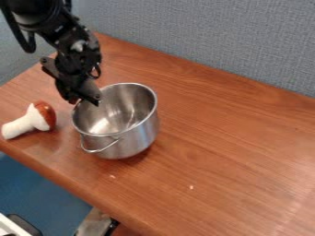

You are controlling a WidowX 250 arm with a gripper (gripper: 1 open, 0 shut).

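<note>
A steel pot [127, 129] with a wire side handle stands on the wooden table, left of centre. My black gripper [79, 98] is shut on the pot's upper left rim. A white toy mushroom with a red-brown cap [29, 123] lies on its side left of the pot, near the table's front edge.
The wooden table [222, 157] is clear to the right. A grey wall runs along the back. The table's front-left edge drops to a blue surface [37, 189].
</note>
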